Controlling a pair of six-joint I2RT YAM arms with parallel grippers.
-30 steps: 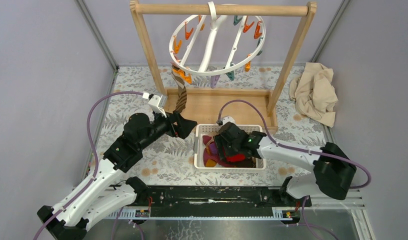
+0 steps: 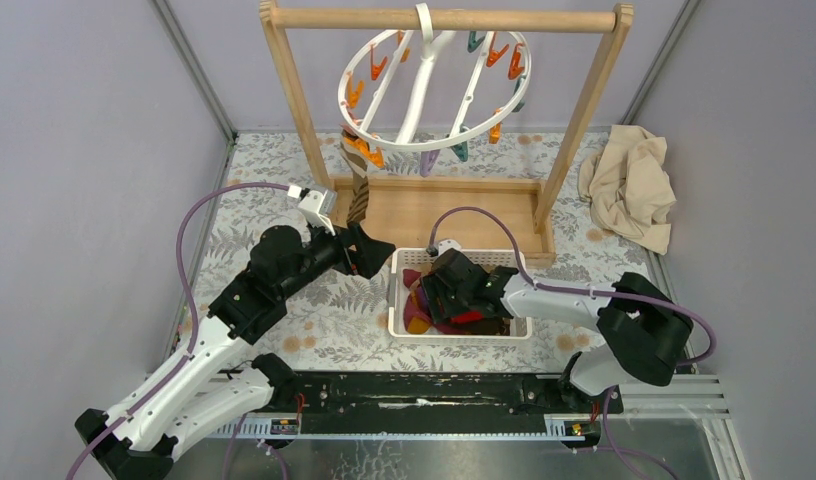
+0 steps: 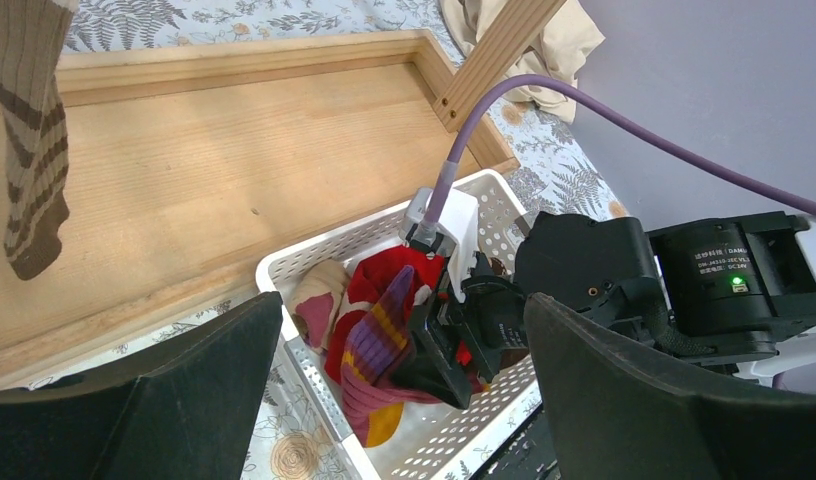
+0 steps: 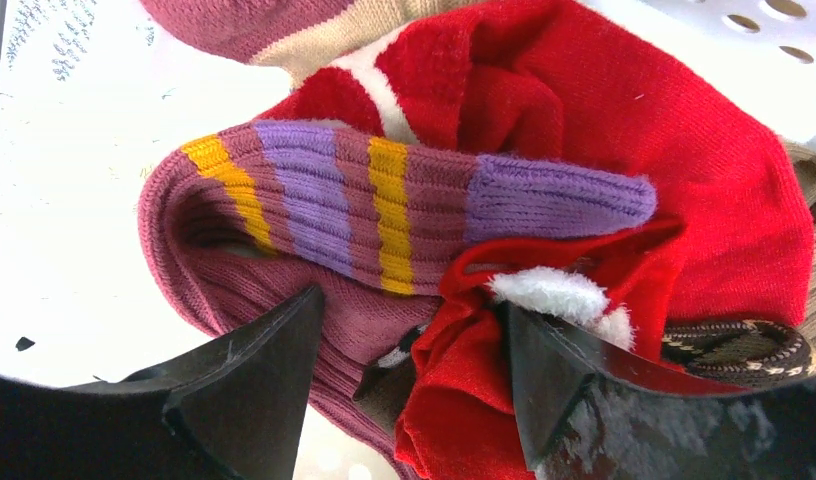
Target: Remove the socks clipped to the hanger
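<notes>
A white plastic hanger ring (image 2: 421, 147) with colored clips hangs from the wooden frame. One brown striped sock (image 2: 358, 190) hangs at its left side; it also shows at the upper left of the left wrist view. My left gripper (image 2: 372, 252) stands open and empty, left of the white basket (image 2: 391, 310). Inside the basket lie several socks, among them a red one (image 4: 704, 190) and a purple-and-yellow striped one (image 4: 389, 215). My right gripper is down among them with its fingers apart; red cloth with white fluff lies against its right finger (image 4: 559, 375).
A wooden tray base (image 2: 454, 205) sits under the hanger, behind the basket. At the right back lies a crumpled beige cloth (image 2: 629, 187). The patterned table left of the basket is clear.
My right gripper has shifted slightly left and down within the basket, and its forearm has swung inward. The hanger stays almost still. My left arm has stayed almost still.
</notes>
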